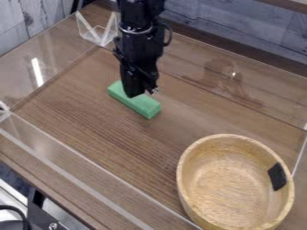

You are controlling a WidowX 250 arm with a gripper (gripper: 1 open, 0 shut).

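The black robot gripper [140,83] hangs from the arm at the upper middle, its tip just over a green rectangular block [136,105] that lies flat on the wooden table [84,126]. The gripper looks shut, with nothing visible between its fingers. The part of the block behind the gripper is partly hidden.
A large round pale wooden bowl [228,193] with a black patch on its right rim fills the lower right. Wide bare table lies left of and below the block, and to its right. The table's left edge borders a grey floor.
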